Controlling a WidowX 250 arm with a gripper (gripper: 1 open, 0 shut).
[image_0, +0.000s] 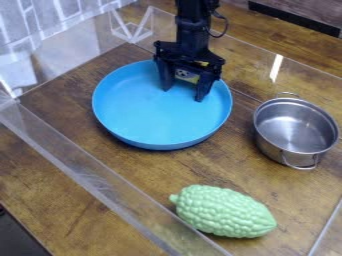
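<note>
The black robot gripper (187, 78) hangs over the back part of a blue plate (154, 112), its two dark fingers reaching down near the rim. Something small and pale shows behind or between the fingers, but I cannot tell what it is or whether the gripper holds it. A steel pot (295, 130) stands to the right of the plate. A green bumpy bitter gourd toy (225, 211) lies at the front, below both.
Clear panels (94, 160) edge the wooden table (94, 205). A pale curtain stands at the back left. Bare wood is free at the left and between plate and gourd.
</note>
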